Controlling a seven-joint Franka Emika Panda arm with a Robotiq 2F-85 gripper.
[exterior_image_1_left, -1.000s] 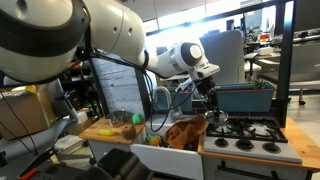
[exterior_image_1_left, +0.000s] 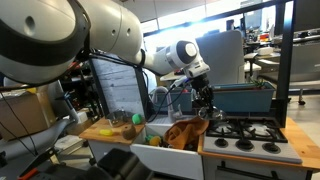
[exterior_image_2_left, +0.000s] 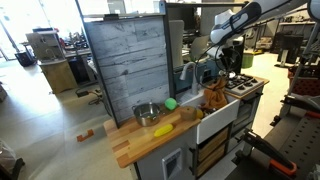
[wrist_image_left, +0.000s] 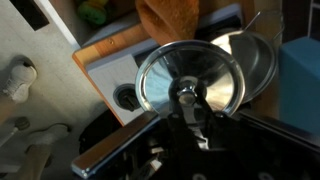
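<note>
A round shiny lid (wrist_image_left: 157, 82) with a knob fills the middle of the wrist view. My gripper is shut on its knob, and dark fingers cover part of the near side. Beyond the lid, at its upper right, a steel pan (wrist_image_left: 262, 62) shows partly covered. In exterior view 1 the gripper (exterior_image_1_left: 205, 106) hangs at the left side of the stove (exterior_image_1_left: 252, 137), above the counter; the lid is too small there to make out clearly.
An orange cloth (exterior_image_1_left: 184, 133) drapes over the sink just left of the gripper. A blue bin (exterior_image_1_left: 240, 99) stands behind the stove. Farther left on the wooden counter are a steel pot (exterior_image_2_left: 148, 115) and a yellow item (exterior_image_2_left: 163, 130).
In exterior view 1 my gripper has shifted only slightly, and is still over the stove's left edge. The cloth and the stove look unmoved.
</note>
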